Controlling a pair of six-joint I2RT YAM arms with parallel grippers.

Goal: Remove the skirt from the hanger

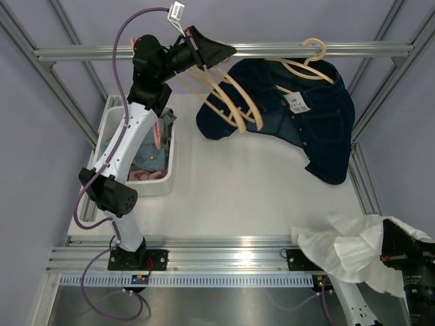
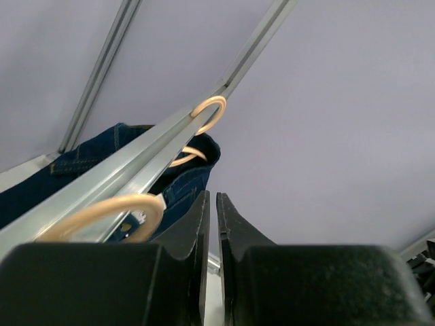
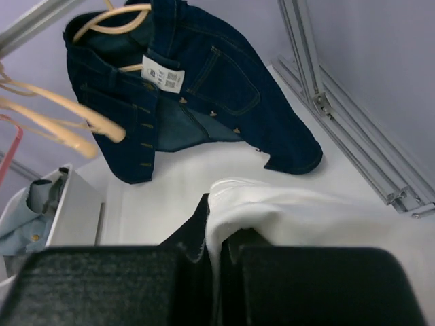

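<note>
The white skirt (image 1: pixel 340 248) is off the hangers, bunched at the lower right in the top view, with my right gripper (image 1: pixel 389 257) shut on it; in the right wrist view its fabric (image 3: pixel 285 210) runs up between the fingers. My left gripper (image 1: pixel 207 54) is up at the rail, its fingers shut (image 2: pixel 213 231); what is between them is unclear. Several wooden hangers (image 1: pixel 241 109) hang below it, empty of the skirt.
Dark denim clothing (image 1: pixel 319 129) hangs on hangers at the right of the rail (image 1: pixel 272 49). A white bin (image 1: pixel 163 182) with folded clothes stands at the left. The board's centre is clear.
</note>
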